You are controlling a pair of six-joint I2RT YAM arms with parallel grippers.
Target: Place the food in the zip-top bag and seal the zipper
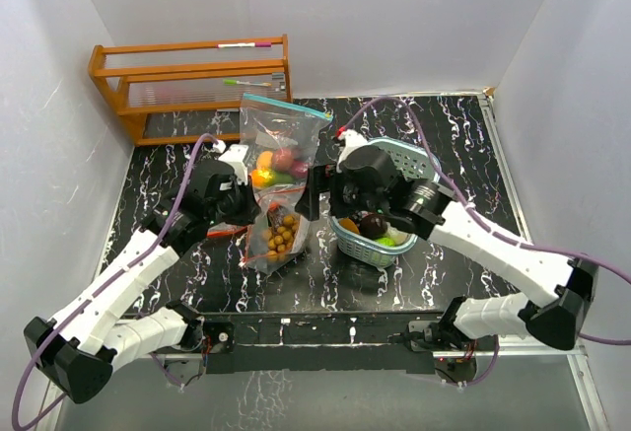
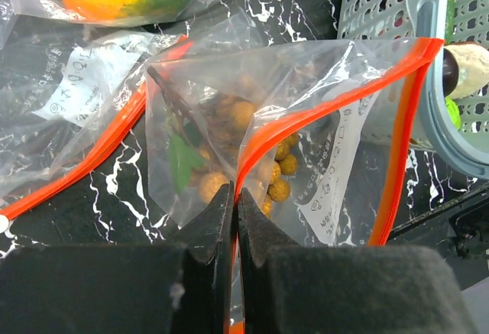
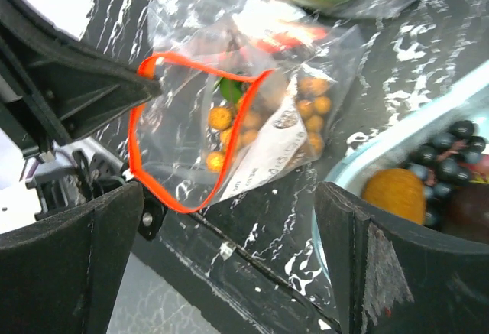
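Note:
A clear zip bag (image 2: 336,158) with an orange zipper (image 3: 217,68) holds several small round orange-brown fruits (image 1: 283,238) and a green leaf (image 3: 230,89). Its mouth gapes in both wrist views. My left gripper is shut on the orange rim at one side of the mouth. My right gripper stands open between the bag and the basket, nothing between its fingers. A second bag (image 1: 282,145), with a blue zipper and larger colourful fruit inside, lies behind. The grey-green basket (image 1: 367,251) on the right holds more food, partly hidden by the right arm.
Another flat, orange-zippered bag (image 2: 69,89) lies left of the held bag. A wooden rack (image 1: 128,106) stands at the back left. Bare marbled table (image 1: 315,288) shows in front of the bags.

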